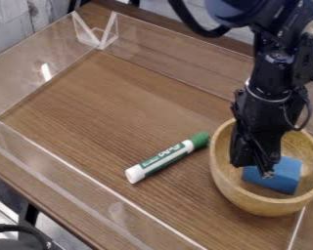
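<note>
The black gripper (261, 162) hangs over a round wooden bowl (250, 201), its fingertips reaching just inside it. It looks shut, with nothing clearly visible between its fingers. A blue block (280, 177) lies in the right part of the bowl, just beside and below the fingertips; whether they touch it is hard to tell. A green and white tube (167, 157) lies on the table to the left of the bowl.
The wooden table (94, 117) is mostly clear to the left and behind. A clear plastic object (87, 29) sits at the back left. Low rails edge the table.
</note>
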